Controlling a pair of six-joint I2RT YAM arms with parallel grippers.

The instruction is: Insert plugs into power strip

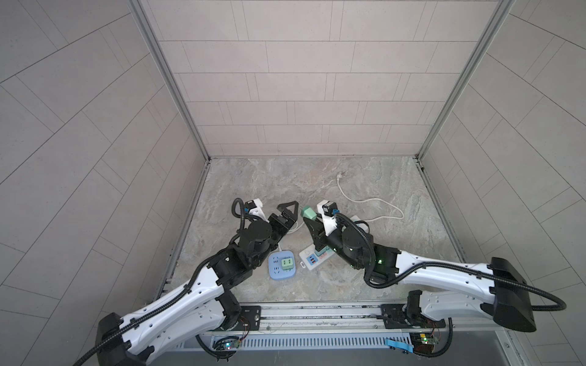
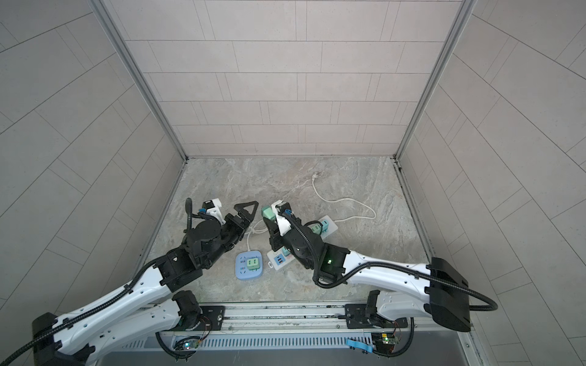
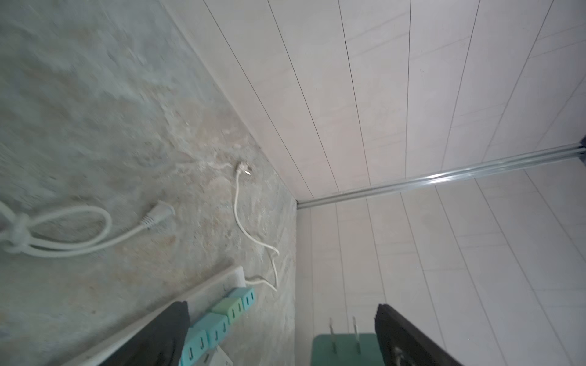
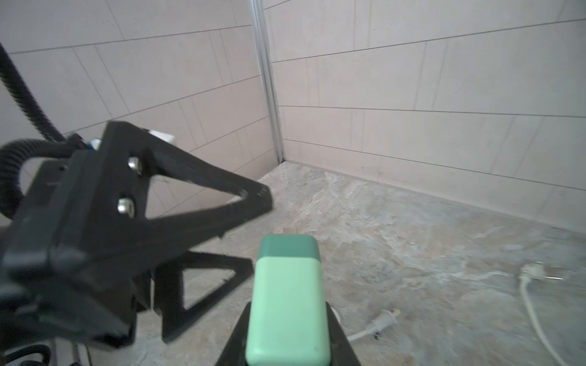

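Observation:
A mint-green plug is held raised by my right gripper (image 1: 311,214), which is shut on it; its two metal prongs show in the left wrist view. My left gripper (image 1: 288,212) is open and empty, just to the left of the plug. Below, a white power strip (image 2: 279,260) carries several blue and green plugs, partly hidden by the right arm. A square blue strip (image 2: 247,268) with a green plug on it lies to its left.
White cables with loose ends (image 3: 155,216) lie on the stone floor (image 1: 256,177) behind the strips. The back of the floor is mostly clear; tiled walls enclose three sides.

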